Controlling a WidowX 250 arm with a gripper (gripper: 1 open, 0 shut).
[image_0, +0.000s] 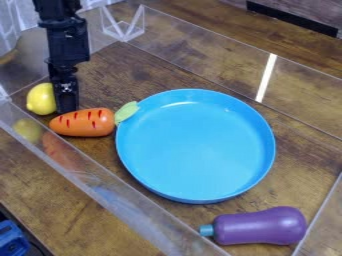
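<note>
My black gripper (62, 92) reaches down at the upper left, its fingers open beside a yellow toy (40, 99) near the clear side wall. Whether the fingers touch it is hard to tell. An orange toy carrot (83, 123) with a pale green top lies just in front of the yellow toy, left of a large round blue plate (195, 144). A purple toy eggplant (261, 226) lies at the lower right, below the plate.
Clear walls (120, 210) enclose the wooden surface (201, 70). The back middle and right are clear. A blue object (8, 240) sits outside the wall at lower left.
</note>
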